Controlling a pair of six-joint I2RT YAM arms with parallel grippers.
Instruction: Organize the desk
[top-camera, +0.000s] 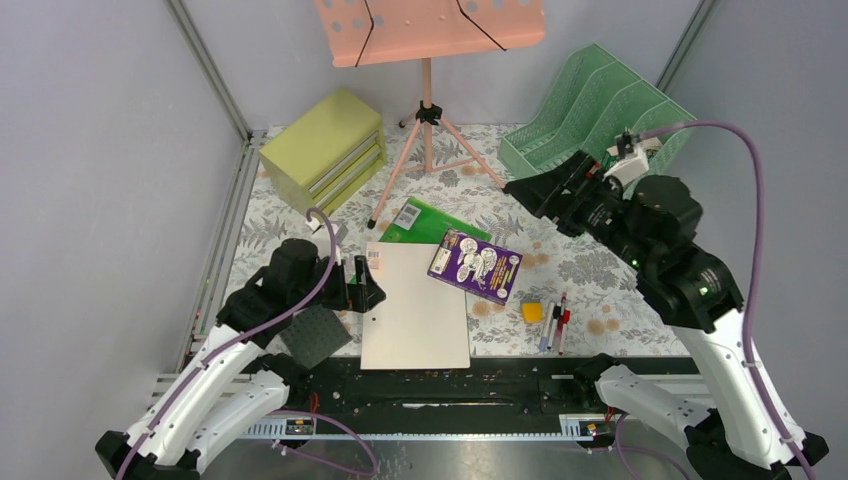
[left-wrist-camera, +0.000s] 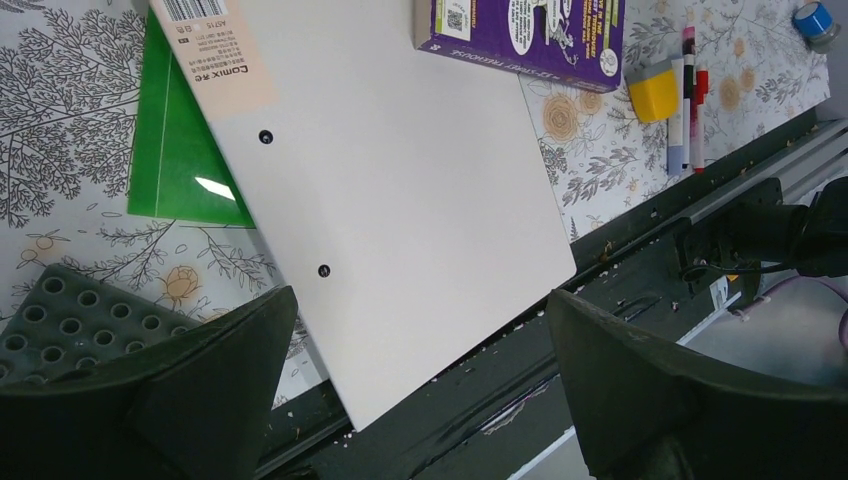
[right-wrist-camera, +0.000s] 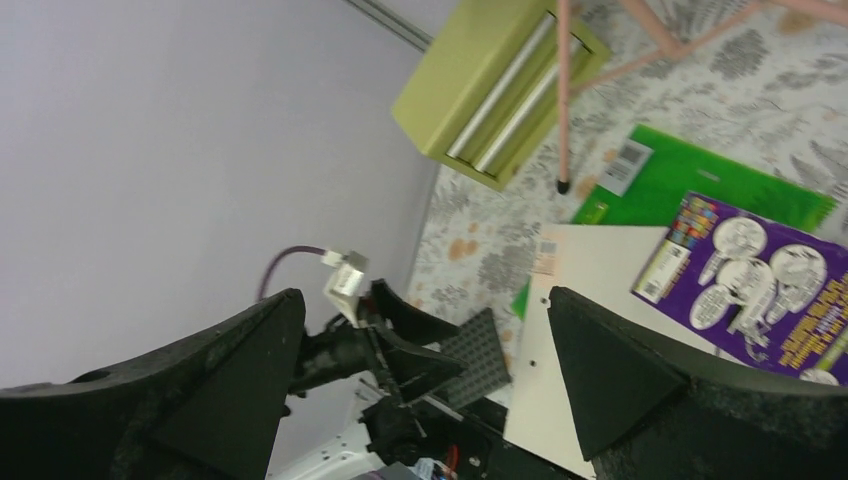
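Observation:
On the desk lies a white folder (top-camera: 415, 318), with a green folder (top-camera: 452, 220) partly beneath its far end. A purple book (top-camera: 475, 266) rests across the white folder's right edge. To the right are a yellow block (top-camera: 532, 312) and several pens (top-camera: 556, 324). My left gripper is open above the white folder's left side, nothing between its fingers. Over the front of the green rack (top-camera: 560, 130) hangs my right gripper (top-camera: 540, 200), open and empty in the right wrist view. A blue-capped bottle (left-wrist-camera: 815, 25) shows at the left wrist view's upper right corner.
A yellow-green drawer unit (top-camera: 325, 145) stands at the back left. The pink music stand (top-camera: 428, 160) spreads its legs behind the folders. A dark grey holder with holes (top-camera: 316, 336) lies by my left arm. Bare desk shows right of the purple book.

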